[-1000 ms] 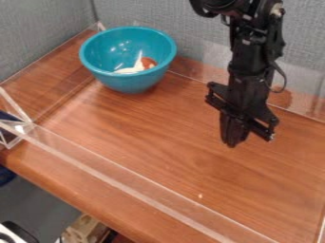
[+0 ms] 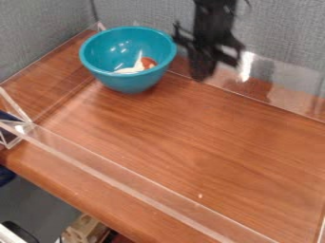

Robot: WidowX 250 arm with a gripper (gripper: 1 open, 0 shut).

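Observation:
A turquoise bowl [image 2: 127, 78] stands at the back left of the wooden table, holding a white item [image 2: 132, 66] and a small red item [image 2: 148, 63]. My black gripper [image 2: 203, 68] hangs blurred at the top, just right of the bowl and raised over the back of the table. Its fingers are too blurred to show whether they are open or shut.
Clear plastic edging runs along the table's back, left and front, with grey padded walls behind. The middle and right of the table are bare. Boxes and a cable lie below the front left edge.
My gripper has moved up and back from the middle right of the table to beside the bowl's upper right. The bowl has not visibly moved.

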